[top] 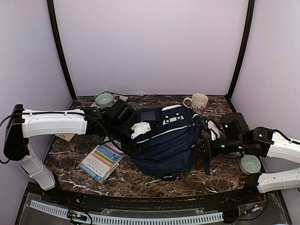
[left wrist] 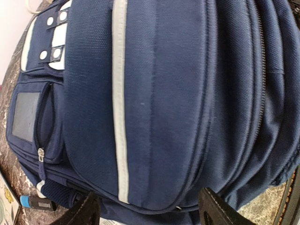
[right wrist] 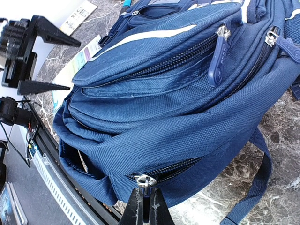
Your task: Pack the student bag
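The navy student bag (top: 164, 150) lies on its back on the dark marbled table, with a white stripe across its front. Low on its side, a pocket zipper (right wrist: 178, 168) is partly open, its metal slider (right wrist: 146, 180) right at the tip of my right gripper. That gripper is shut on the slider's thin dark pull. At the bag's other end, my left gripper stands open, fingers (left wrist: 86, 208) apart, with nothing gripped. The right wrist view also shows it beyond the bag, both black fingers spread.
Left of the bag lie stacked books (top: 101, 161). A white mug (top: 198, 103) stands behind the bag's right end. One pale bowl (top: 104, 99) sits back left, another bowl (top: 250, 164) far right. A blue-ended pen-like item (left wrist: 37, 202) lies beside the bag.
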